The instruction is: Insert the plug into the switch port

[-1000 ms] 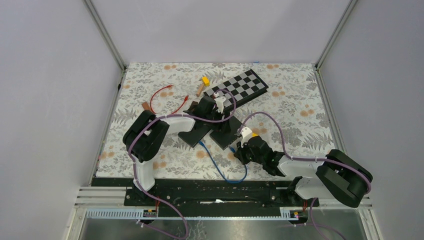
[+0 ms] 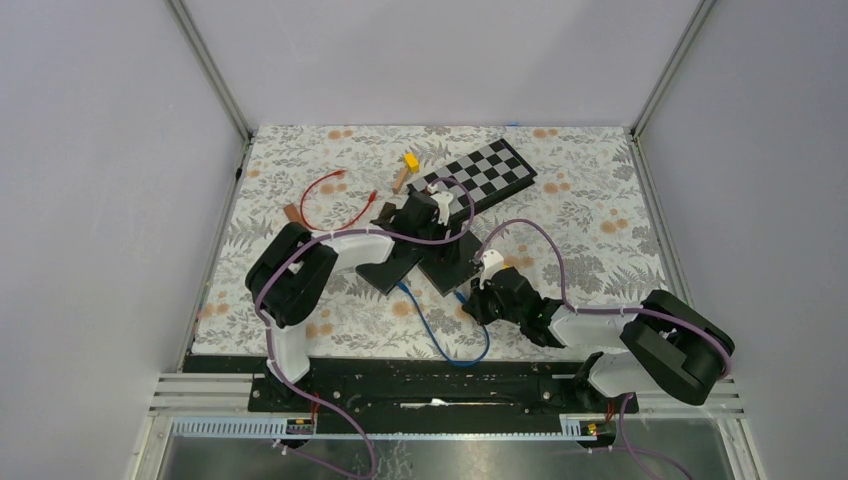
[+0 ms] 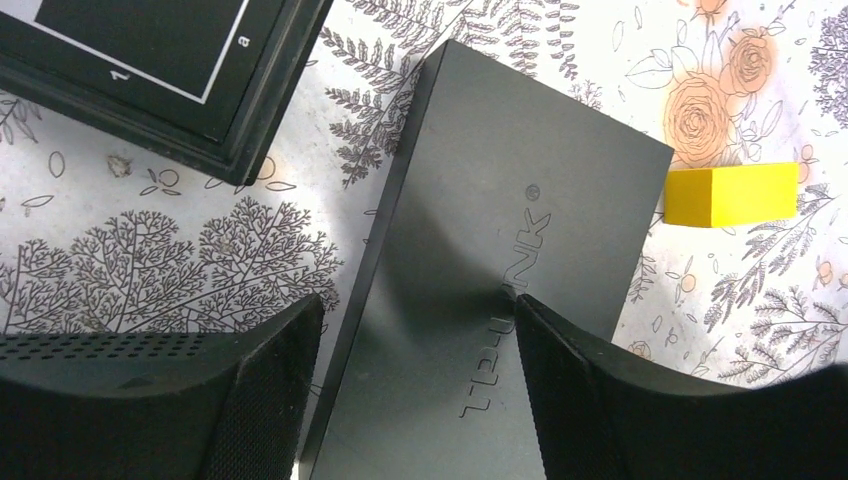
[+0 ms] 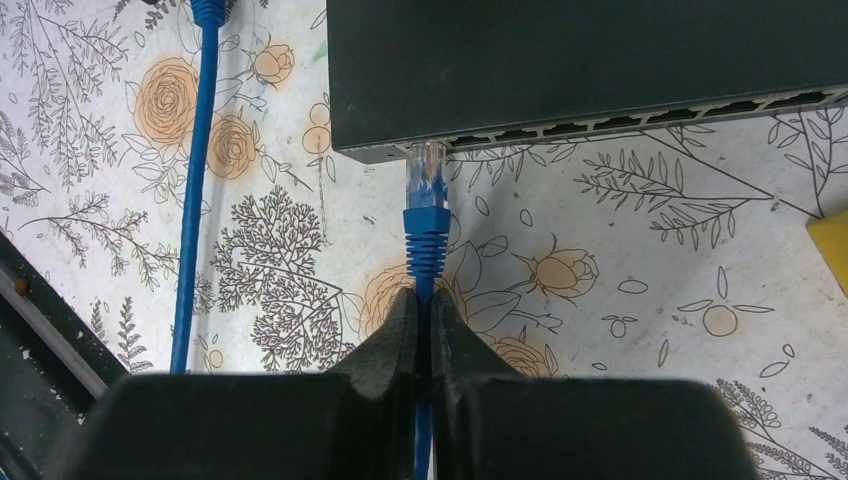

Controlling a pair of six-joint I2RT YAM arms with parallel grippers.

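In the right wrist view, a clear plug with a blue boot [image 4: 427, 225] points at the left-end port of the black switch [image 4: 580, 60]. Its tip meets the port face; how deep it sits cannot be made out. Behind the boot, my right gripper is shut on the blue cable. The left wrist view shows the switch's top [image 3: 540, 150], marked TP-LINK. My left gripper stands part open there, one finger over the lid and the other by its long edge; nothing shows gripped between them.
A checkered board [image 2: 490, 172] lies behind the switch. Another black box [image 2: 380, 277] is to its left, with the cable's other end [image 4: 208, 12] near it. A yellow block [image 3: 735, 195] lies by the switch; a red cable [image 2: 315, 185] rests at the back left.
The right arm has shifted slightly left, carrying the cable and plug with it. The left gripper has also moved slightly; no clear movement shows in the switch.
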